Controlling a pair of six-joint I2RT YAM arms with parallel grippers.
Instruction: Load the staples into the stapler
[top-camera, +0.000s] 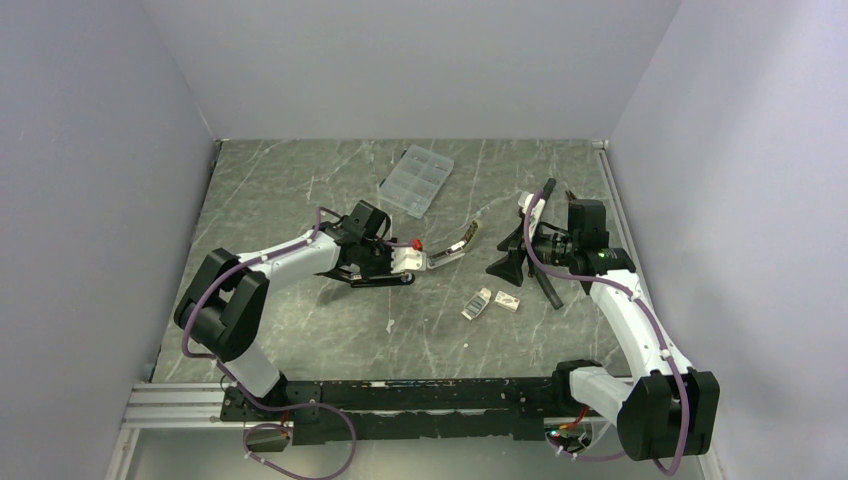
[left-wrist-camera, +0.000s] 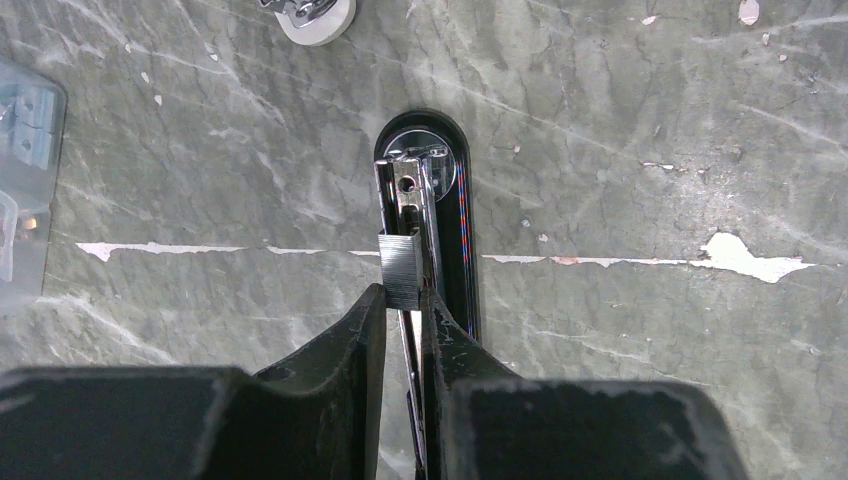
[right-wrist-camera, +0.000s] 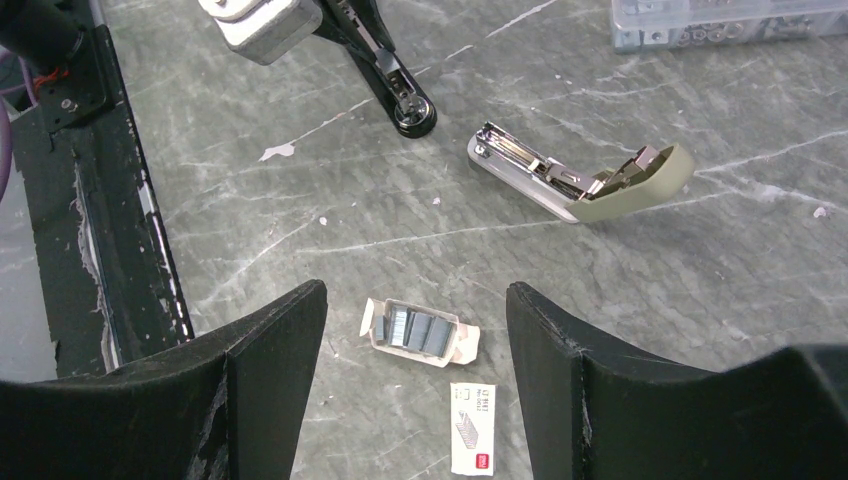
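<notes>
A black stapler lies on the table with its metal channel exposed. In the left wrist view, a short strip of silver staples is over that channel, slightly tilted. My left gripper has a fingertip at each side of the strip's near end, with no clear gap; whether it grips the strip or only flanks it does not show. How far the strip sits down in the channel cannot be judged from above. Off to the right, my right gripper is open and empty above the table.
A second, green-backed stapler lies opened beside the black one. A tray of staple strips and a small white box rest near the right gripper. A clear plastic case is at the back. The front middle table is mostly clear.
</notes>
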